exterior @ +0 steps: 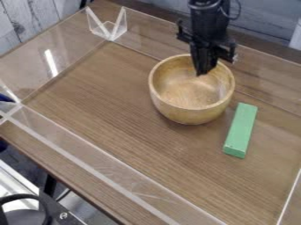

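Observation:
The dark robot gripper [202, 63] points down over the back rim of a round light wooden bowl [188, 105], its tips at or just inside the rim. It looks shut, with nothing seen between its fingers. The bowl stands upright in the middle right of the table and appears empty; whether the fingertips touch it is unclear.
A long green block [241, 132] lies right of the bowl. A clear, angular plastic object [107, 26] stands at the back left. The wooden table [94, 132] is mostly bare to the left and in front. Dark coiled items lie at the front left corner.

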